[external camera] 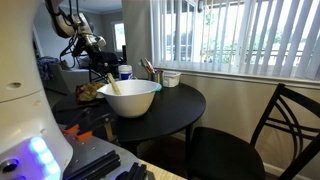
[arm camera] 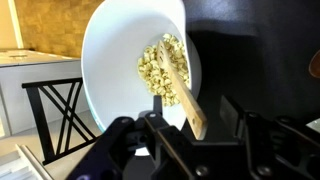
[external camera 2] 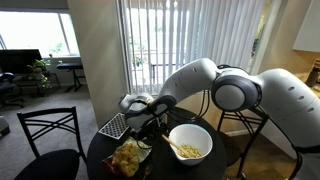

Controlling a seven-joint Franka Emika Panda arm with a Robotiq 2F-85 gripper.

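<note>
A white bowl (arm camera: 117,47) holds pale, popcorn-like pieces (arm camera: 158,76) in the wrist view. A wooden utensil (arm camera: 178,83) leans in it, its handle rising over the rim toward the camera. My gripper is partly open, with the handle's upper end between its dark fingers and a gap visible on both sides. From the second exterior view, the dark gripper (external camera 2: 160,130) is beside the bowl (external camera 2: 198,135), near the top of the utensil (external camera 2: 176,147). The first exterior view shows the handle (external camera: 113,84) sticking up from the bowl (external camera: 132,104).
The round black table (external camera: 180,108) has clear room right of the bowl. Behind it are a cup of utensils (external camera: 151,72) and a white box (external camera: 171,79). A yellowish heap (external camera 2: 128,158) lies beside the bowl. Black chairs (external camera: 225,153) stand around.
</note>
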